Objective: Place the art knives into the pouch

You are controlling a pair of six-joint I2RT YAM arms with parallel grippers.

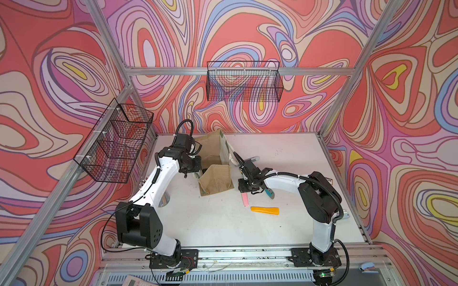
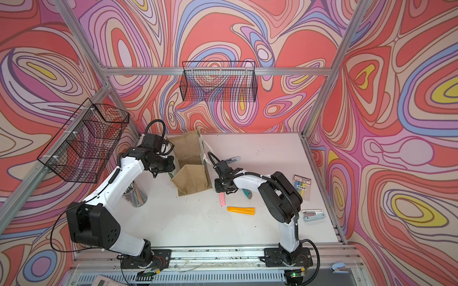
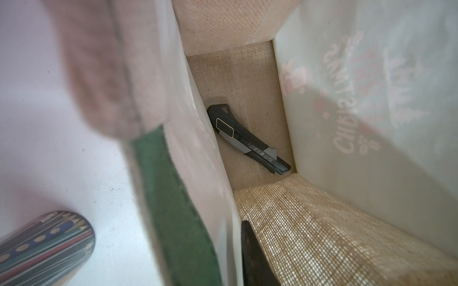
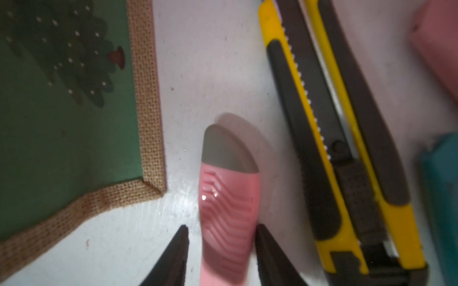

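The open burlap pouch stands on the table, green on its outer side. Inside it, on the bottom, lies a black and grey art knife. My left gripper is shut on the pouch's left wall; one dark finger shows along that wall. To the right of the pouch, a pink art knife with a grey end lies on the table. My right gripper is partly open over it, with fingers on either side; the right finger is close to the knife, the left stands apart.
Right of the pink knife lies a yellow-black cutter, with a teal one beyond. Nearer the front is an orange cutter; a bluish one lies behind. A pencil cup stands left. The table front is clear.
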